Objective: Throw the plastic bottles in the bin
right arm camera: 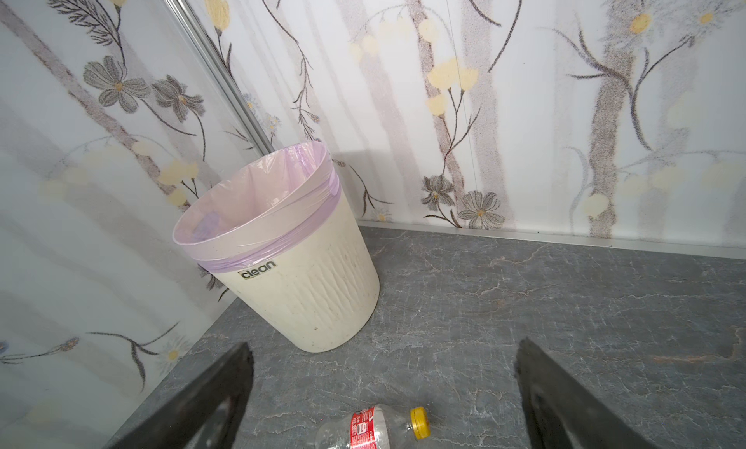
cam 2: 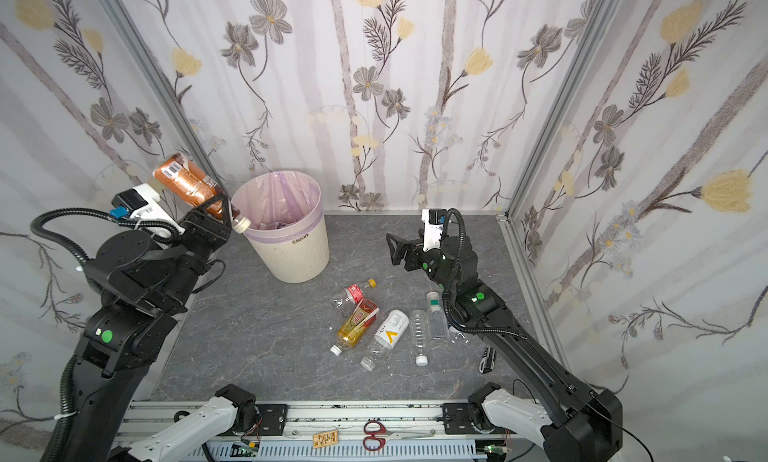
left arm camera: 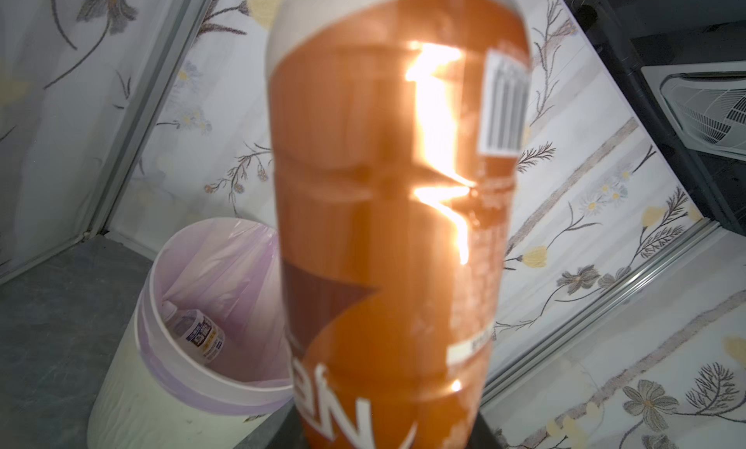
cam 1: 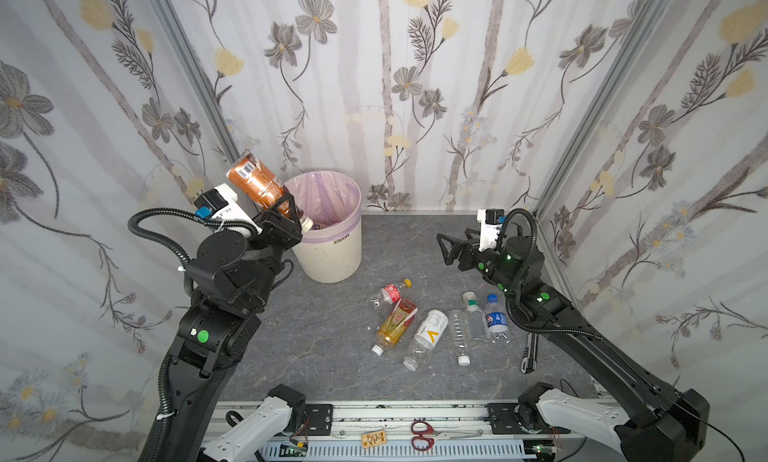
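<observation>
An orange bottle [cam 1: 257,179] is held tilted at the bin's left rim by my left gripper [cam 1: 284,210], shut on it; it fills much of the left wrist view. The white bin [cam 1: 326,258] has a pink liner, with a clear bottle [left arm camera: 198,332] inside. My right gripper [cam 1: 452,246] hangs open and empty above the right of the table. Below lie a small red-label bottle [cam 1: 390,294], an amber bottle [cam 1: 394,326], a white-label bottle [cam 1: 428,334], a clear bottle [cam 1: 459,334], a green-label bottle [cam 1: 473,322] and a blue-label bottle [cam 1: 496,318].
Walls enclose the back and sides of the grey table [cam 1: 408,246]. A black tool [cam 1: 529,354] lies at the right, and scissors [cam 1: 424,438] lie off the front edge. The table's back middle is clear.
</observation>
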